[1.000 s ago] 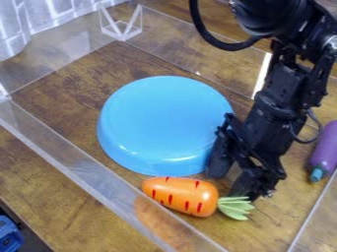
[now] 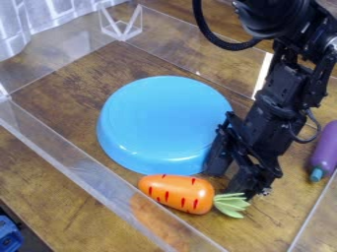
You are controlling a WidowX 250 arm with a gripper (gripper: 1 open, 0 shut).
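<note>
My black gripper (image 2: 237, 162) is low at the right edge of a blue round object (image 2: 164, 120), just above the green leaves of an orange toy carrot (image 2: 176, 192) with red stripes. The carrot lies on the wooden floor near the front. The fingertips are dark and crowded against the blue object, so I cannot see whether they are open or shut, or whether anything is between them.
A purple object (image 2: 325, 152) lies at the right side. Clear plastic walls border the wooden area, with a blue item (image 2: 7, 234) outside at lower left. Bare floor shows at the upper left.
The carrot has shifted very slightly left. The gripper and the other objects look almost unchanged.
</note>
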